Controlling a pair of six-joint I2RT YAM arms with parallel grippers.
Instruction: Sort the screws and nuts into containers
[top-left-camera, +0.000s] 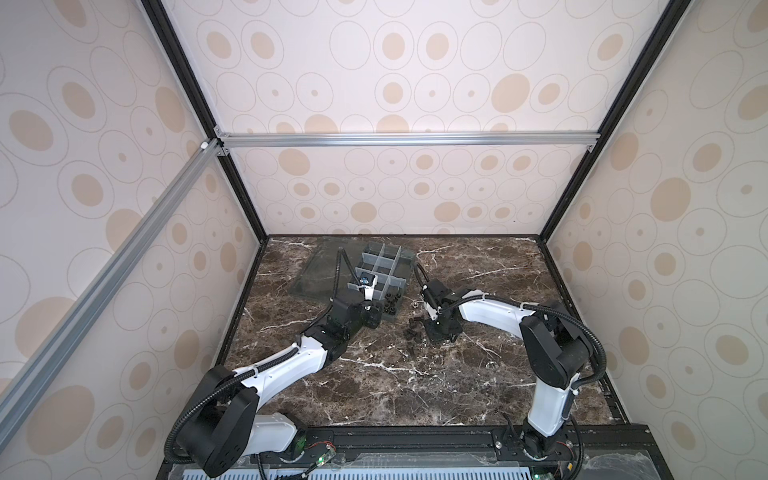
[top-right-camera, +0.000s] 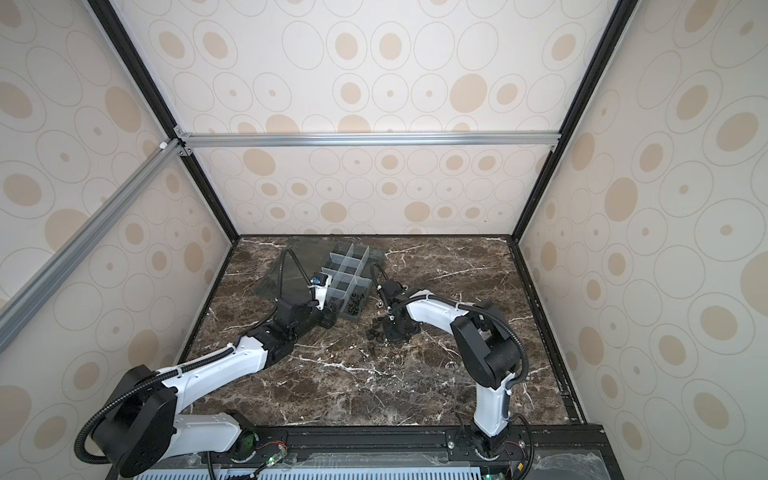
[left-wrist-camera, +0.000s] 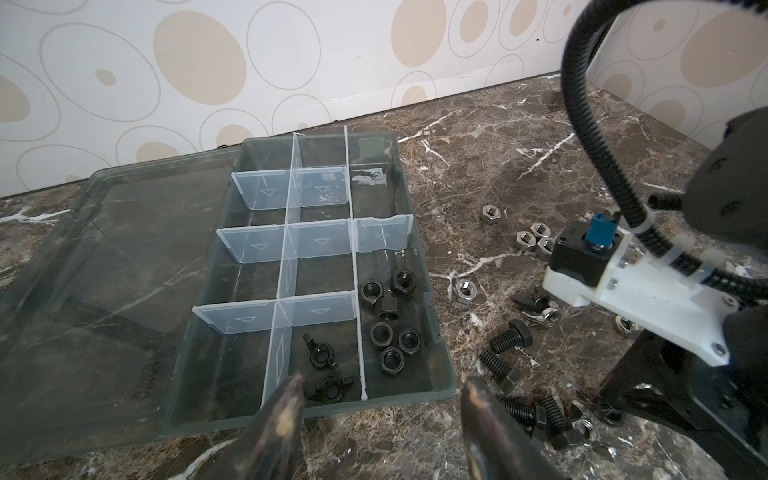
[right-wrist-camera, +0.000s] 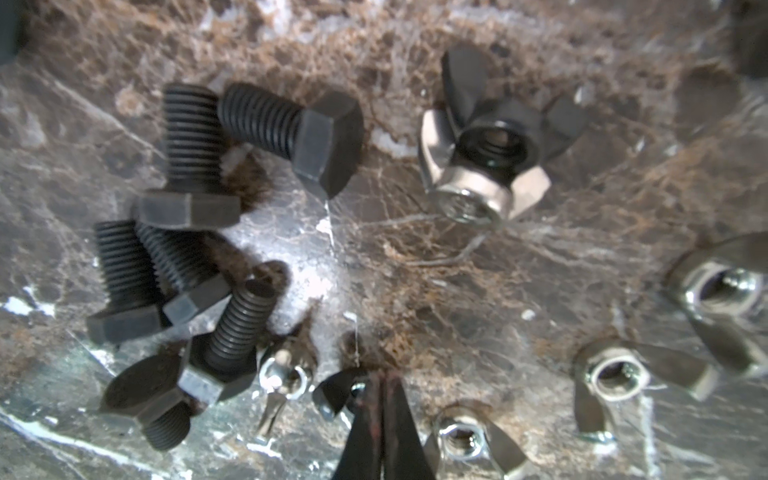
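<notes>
In the left wrist view a clear divided box (left-wrist-camera: 430, 336) holds several dark hex nuts (left-wrist-camera: 391, 360) in its near right compartment and dark wing nuts (left-wrist-camera: 321, 354) in the one beside it. My left gripper is at the box's near edge, fingers apart, nothing between them. Down among the loose hardware, my right gripper is shut, nothing seen between its fingers. A dark wing nut (right-wrist-camera: 340, 392) lies just left of its tips, partly hidden; whether they touch I cannot tell. Dark bolts (right-wrist-camera: 240, 320) lie farther left, silver wing nuts (right-wrist-camera: 614, 376) to the right.
The box's lid (left-wrist-camera: 120, 280) lies folded open to its left. Silver hex nuts (left-wrist-camera: 465, 290) are scattered right of the box. In the right wrist view a dark wing nut (right-wrist-camera: 496, 140) overlaps a silver one (right-wrist-camera: 468, 196). The marble surface (top-left-camera: 496, 264) at the back right is clear.
</notes>
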